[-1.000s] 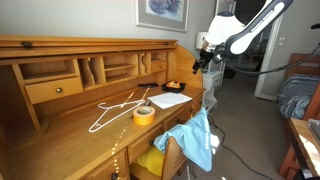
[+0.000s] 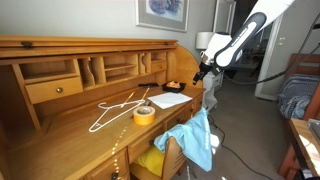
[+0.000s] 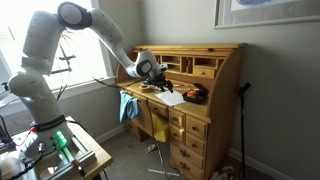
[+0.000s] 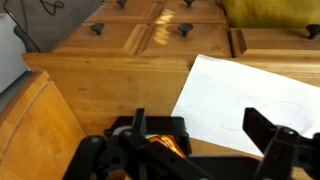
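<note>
In the wrist view my gripper is open, its dark fingers spread wide with nothing gripped between them. Below it lies the wooden desktop (image 4: 120,90), with a white sheet of paper (image 4: 240,90) toward the right. A black container (image 4: 176,126) holding orange, red and green items shows at the lower left, partly hidden by a finger. From the side, the gripper (image 2: 198,76) hangs in the air near the desk's far end, above and to the right of the black container (image 2: 175,87). The paper (image 2: 169,100) rests flat in front of that container.
A white hanger (image 2: 113,114) and a roll of orange tape (image 2: 144,115) lie on the desk. Blue cloth (image 2: 197,142) drapes at the front, near yellow fabric (image 2: 152,160). Wooden cubbies (image 2: 120,68) line the desk's back. A dark stand (image 3: 243,110) rises beside the desk's right end.
The arm has lowered, bringing the gripper down and slightly left toward the desk's far end in exterior view 1. The objects on the desk have not moved.
</note>
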